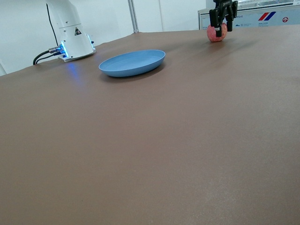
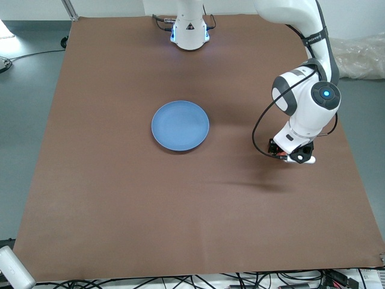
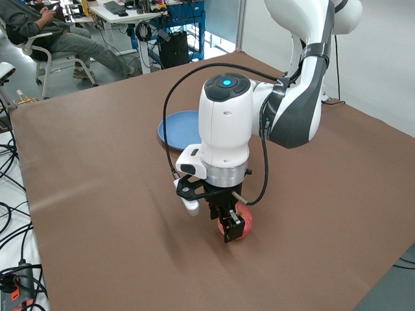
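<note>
A red apple (image 1: pixel 213 35) rests on the brown table (image 2: pixel 180 223), right of a blue plate (image 2: pixel 180 125), which is empty. My black gripper (image 1: pixel 223 28) is low at the apple, its fingers beside and in front of it; in the right view the gripper (image 3: pixel 227 230) partly covers the apple (image 3: pixel 244 217). Whether its fingers are open or closed on the apple I cannot tell. In the left view the gripper (image 2: pixel 291 152) hides nearly all of the apple.
A white robot base (image 2: pixel 189 30) with cables stands at the table's back edge. The middle and front of the table are clear. Cables lie beyond the table's edge, and a seated person appears in the right view.
</note>
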